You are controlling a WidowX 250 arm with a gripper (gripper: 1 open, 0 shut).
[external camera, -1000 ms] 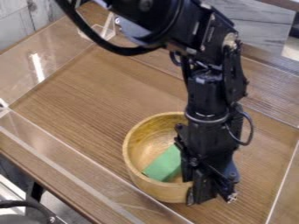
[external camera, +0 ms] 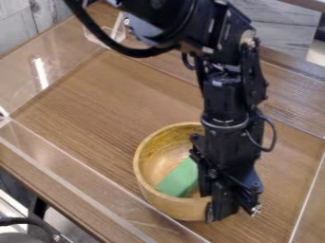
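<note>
A yellow bowl sits on the wooden table with a green object inside it. My black gripper reaches down over the bowl's right side, and its lower part covers that rim. The fingertips are low at the rim beside the green object; what lies between them is hidden by the gripper's own body. Bare wooden table shows behind the gripper at the right.
Bare wooden table spreads to the left and back. A clear edge strip runs along the left front, with dark cables at the lower left. A pale marble surface is at the back.
The gripper has shifted very slightly at the bowl's right side; the bowl and green object look nearly unchanged.
</note>
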